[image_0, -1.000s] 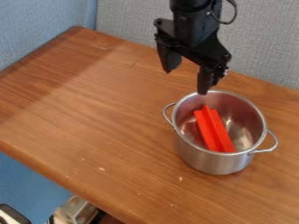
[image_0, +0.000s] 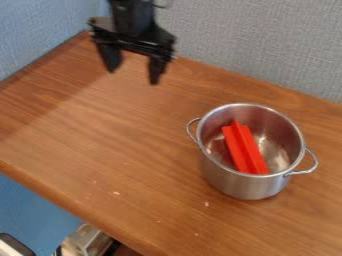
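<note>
A steel pot (image_0: 226, 177) with two side handles stands on the wooden table at the right. Inside it lie red bar-shaped pieces (image_0: 243, 147), leaning along its length. My black gripper (image_0: 134, 66) is at the upper left, blurred, above the back of the table and well away from the pot; its two fingers stand apart, open, with nothing seen between them.
The wooden table (image_0: 107, 150) is bare across its left and middle. Grey padded walls rise behind it. At the bottom left corner, beside the table's edge, some metal and black hardware (image_0: 83, 243) shows.
My gripper has moved left and back, away from above the pot to the upper left. The pot and red pieces look unchanged.
</note>
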